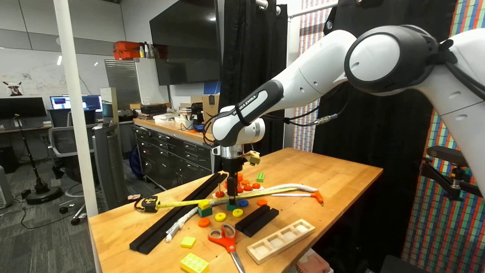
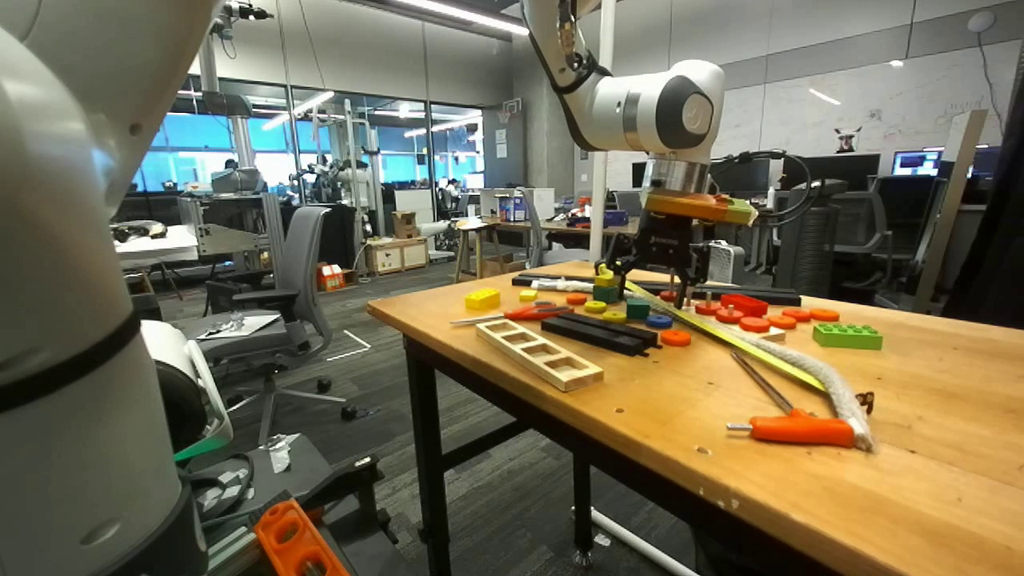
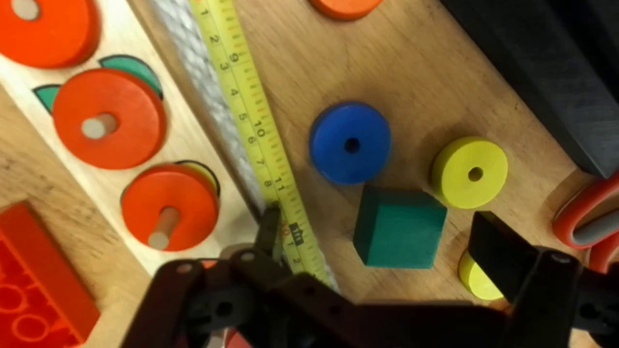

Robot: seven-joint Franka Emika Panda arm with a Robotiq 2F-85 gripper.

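Observation:
In the wrist view my gripper is open, its two dark fingers set wide apart with nothing held. A green cube [image 3: 401, 229] sits on the table in the space between them, nearer the right finger. Behind the cube lie a blue disc [image 3: 349, 142] and a yellow disc [image 3: 471, 173]; another yellow disc [image 3: 479, 278] is partly covered by the right finger. The left finger comes over the yellow measuring tape [image 3: 259, 124]. From exterior view 1 the gripper [image 1: 232, 200] points straight down, low over the green cube [image 1: 232, 207].
A peg board with red discs [image 3: 109, 119] and a red brick [image 3: 43, 278] lie left in the wrist view. Black blocks [image 1: 257, 220], scissors [image 1: 223, 239] and a wooden tray [image 1: 280, 241] occupy the near side. The table's far right [image 1: 327, 173] is clear.

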